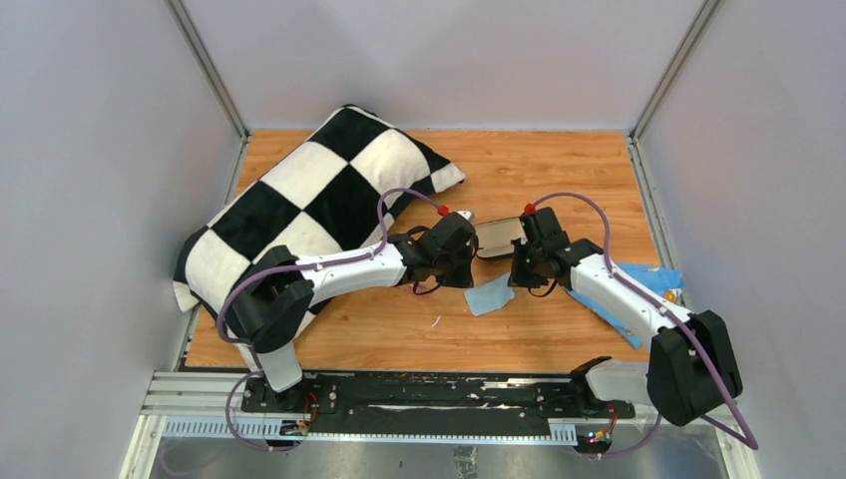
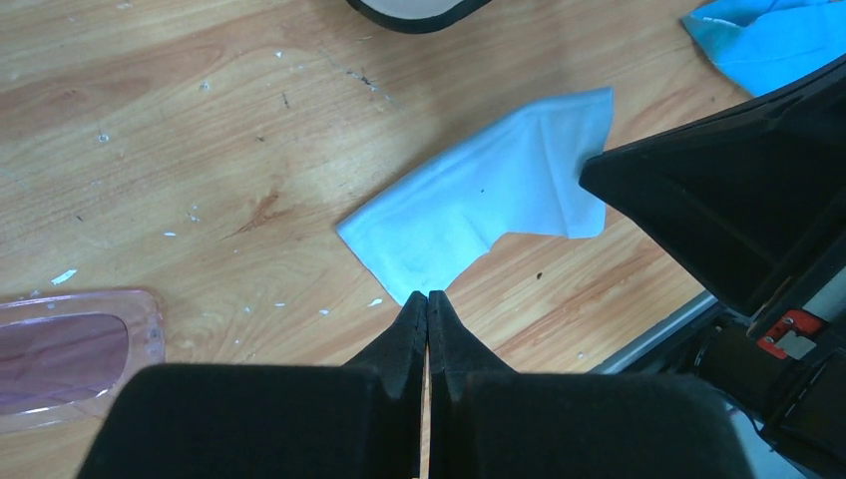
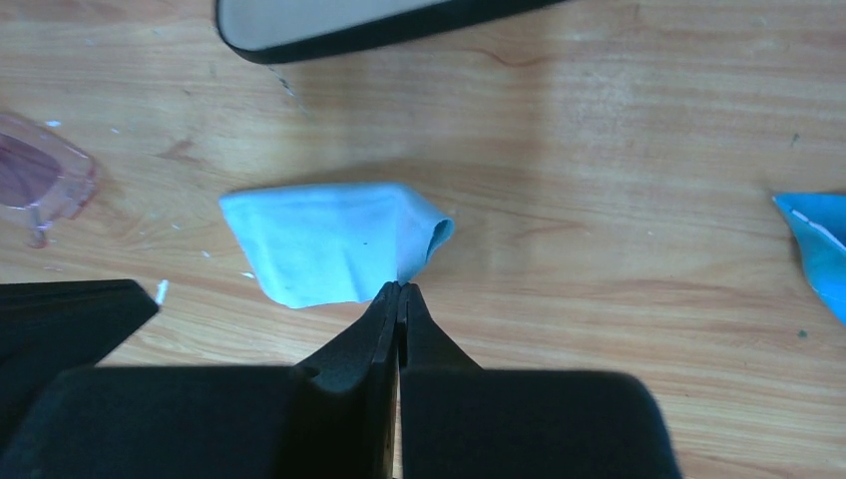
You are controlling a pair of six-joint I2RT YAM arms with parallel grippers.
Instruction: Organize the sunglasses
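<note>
A light-blue cloth (image 1: 487, 294) lies on the wood, its right end curled up at the tip of my right gripper, which is shut; whether it pinches the cloth is unclear. My left gripper is shut with nothing visible between its fingers, above the cloth's lower-left corner in the left wrist view. An open sunglasses case (image 1: 499, 236) lies behind the cloth. Pink-tinted glasses (image 3: 30, 175) lie to the left of the cloth, mostly hidden by my left arm in the top view.
A checkered pillow (image 1: 299, 210) fills the table's left. A bright blue fabric (image 1: 619, 309) lies at the right under my right arm. The back right of the table (image 1: 539, 160) is clear.
</note>
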